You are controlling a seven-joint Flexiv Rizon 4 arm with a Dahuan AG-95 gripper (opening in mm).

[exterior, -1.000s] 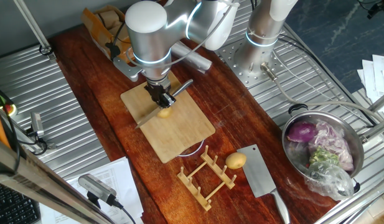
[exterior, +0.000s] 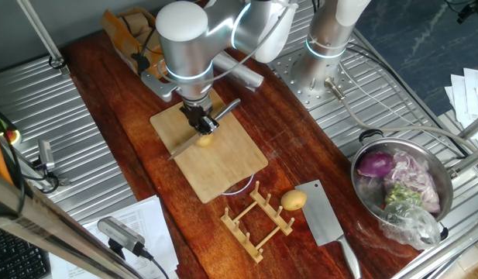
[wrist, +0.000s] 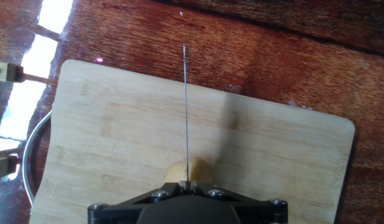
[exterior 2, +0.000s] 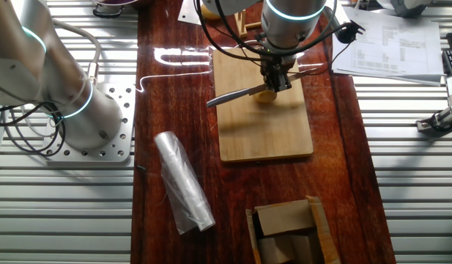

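Note:
My gripper is shut on a knife, whose thin blade (wrist: 186, 112) points away from the fingers in the wrist view. The knife's grey handle (exterior 2: 228, 97) sticks out on the other side of the gripper. Below the blade is a yellow potato (wrist: 200, 169), partly hidden by the fingers; whether the edge touches or has entered it I cannot tell. The potato rests on a wooden cutting board (exterior: 231, 167). A second potato (exterior: 294, 200) lies on the table beside a wooden peg rack (exterior: 258, 221).
A cleaver (exterior: 320, 213) lies right of the rack. At the right stands a steel pot (exterior: 448, 186) with an onion and bagged vegetables. A roll of plastic film (exterior 2: 183, 180) and an open cardboard box (exterior 2: 321, 227) lie near the board.

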